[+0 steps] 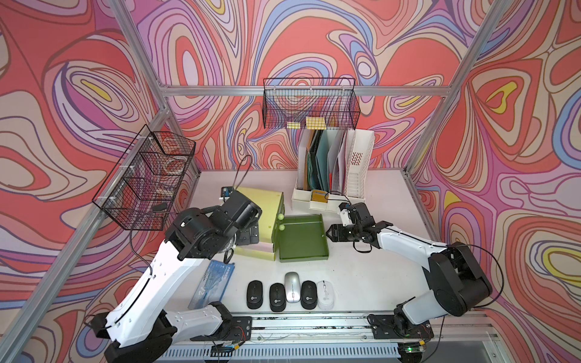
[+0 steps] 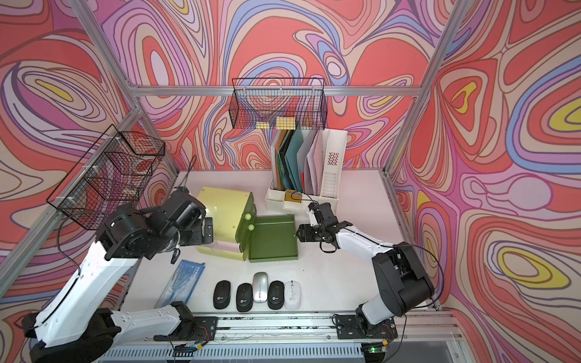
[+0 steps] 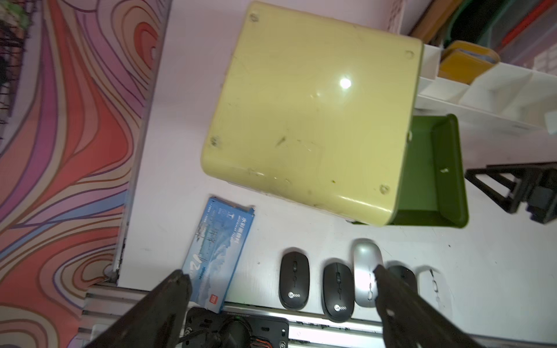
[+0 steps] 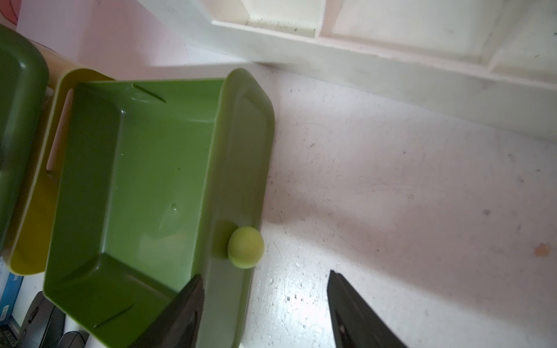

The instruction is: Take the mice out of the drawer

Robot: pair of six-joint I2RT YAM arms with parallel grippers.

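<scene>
Several computer mice stand in a row along the table's front: a black mouse (image 1: 254, 294), another black one, a silver mouse (image 1: 292, 287), a third black one and a white mouse (image 1: 325, 295). Pulled out to the right of a yellow cabinet (image 3: 313, 110), the green drawer (image 4: 156, 174) shows a bare floor. Raised high at the left, my left gripper is open, looking down over the cabinet and the mice, apart from them. My right gripper is open too, just right of the drawer's front with its round knob (image 4: 245, 247); nothing is between its fingers.
Left of the mice lies a blue box (image 3: 220, 255). A white file organizer (image 1: 362, 163) stands behind the drawer. A black wire basket (image 1: 148, 181) hangs at the left, another on the back wall. Table space at the front right is clear.
</scene>
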